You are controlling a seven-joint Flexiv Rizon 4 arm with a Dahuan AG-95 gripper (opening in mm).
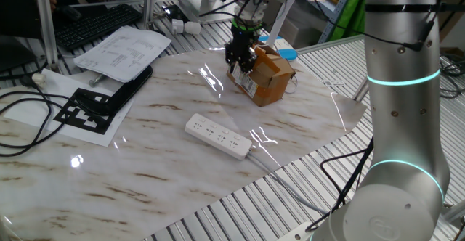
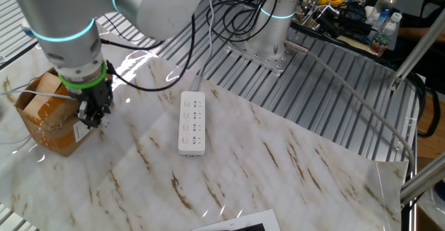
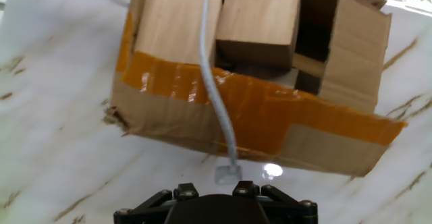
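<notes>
My black gripper hangs at the side of an open cardboard box, close to its wall. In exterior view 1 the gripper overlaps the box's left side, so contact cannot be judged. Across the box in the wrist view runs a pale cable, ending in a clear plug just ahead of the gripper. At least three wooden blocks show inside the box. Neither how far the gripper's fingers stand apart nor a grip on the plug can be made out.
A white power strip lies on the marbled table, its cord leading off the edge. Papers, a printed marker sheet and a black keyboard occupy the left side. The table's middle is largely clear.
</notes>
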